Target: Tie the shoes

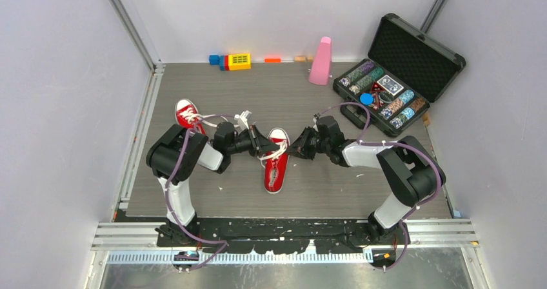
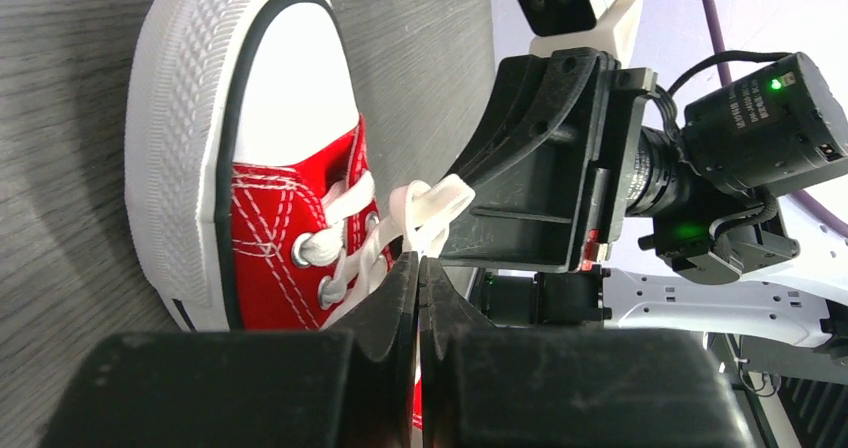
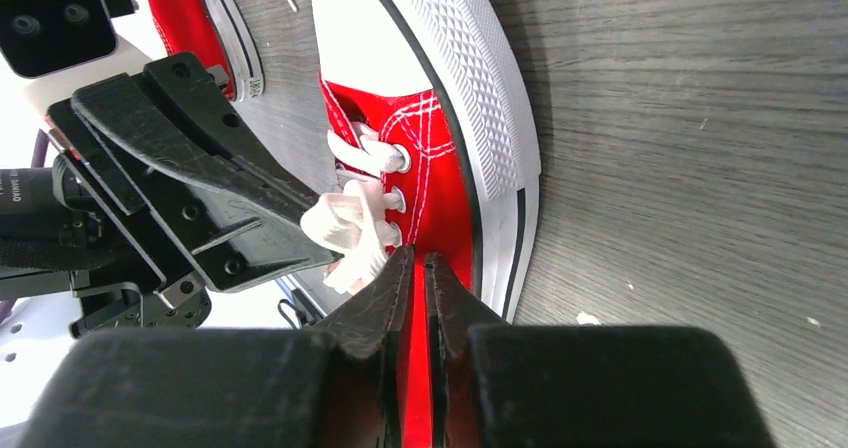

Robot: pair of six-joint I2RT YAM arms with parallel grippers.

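Observation:
A red shoe (image 1: 276, 173) with a white toe cap lies at mid-table, toe toward the back wall. Its white lace (image 2: 430, 208) is bunched into a small loop over the eyelets. From the left side my left gripper reaches the laces, fingers shut, with lace running right to the tips and a pale strip between them. Across from it, my right gripper is slightly open above the shoe; red fabric shows through the narrow gap and no lace is seen there. A second red shoe (image 1: 189, 115) lies farther back left, its laces trailing rightward.
An open case of poker chips (image 1: 391, 99) occupies the back right. Along the rear edge are a pink cone (image 1: 320, 62) and toy blocks (image 1: 238, 61). Both grippers are very close together over the shoe. The table in front of the shoe is clear.

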